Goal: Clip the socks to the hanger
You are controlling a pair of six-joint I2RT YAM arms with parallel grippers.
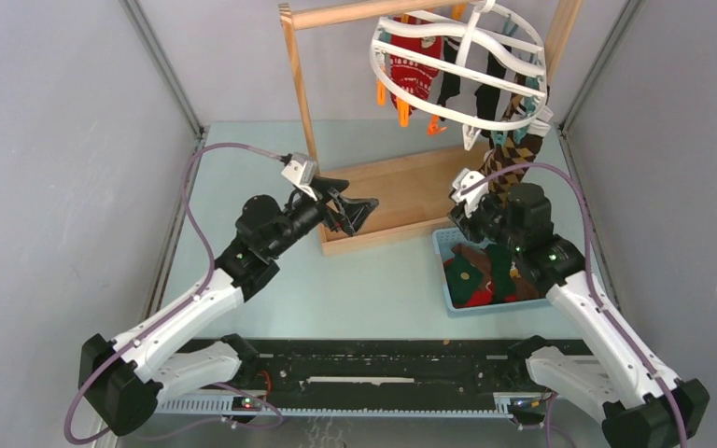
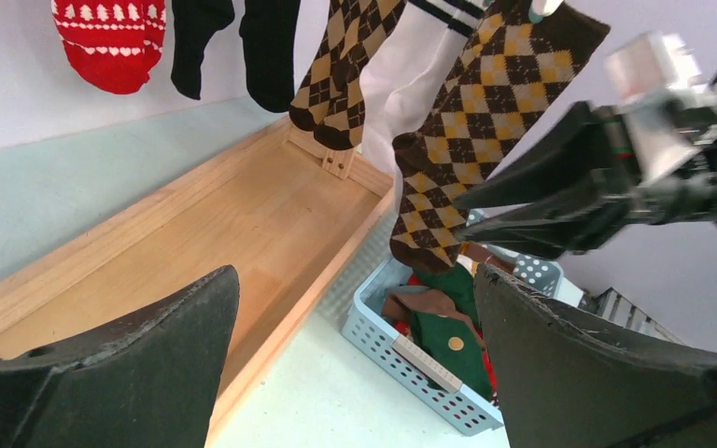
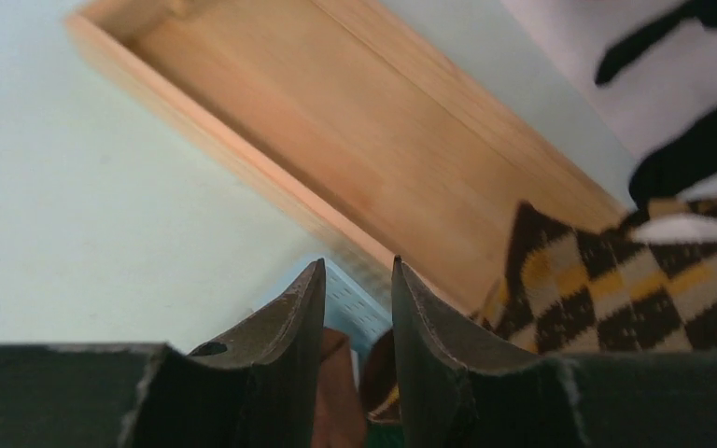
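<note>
The white hanger [image 1: 457, 71] carries several socks. In the left wrist view a red sock [image 2: 117, 42], a black sock [image 2: 266, 56], a brown argyle sock [image 2: 336, 79], a white sock [image 2: 401, 79] and a nearer argyle sock [image 2: 485, 93] hang in a row. My left gripper [image 1: 366, 215] stays open and empty, left of the basket. Beside the lower part of the nearer argyle sock is my right gripper. Its fingers show a narrow gap with brown cloth behind or against one finger; whether they pinch it is unclear.
A blue basket [image 1: 437, 266] of several folded socks sits partly under my right arm. Behind it lies the wooden stand's base [image 1: 401, 191], with an upright [image 1: 297, 84] at its left. The table's front left is clear.
</note>
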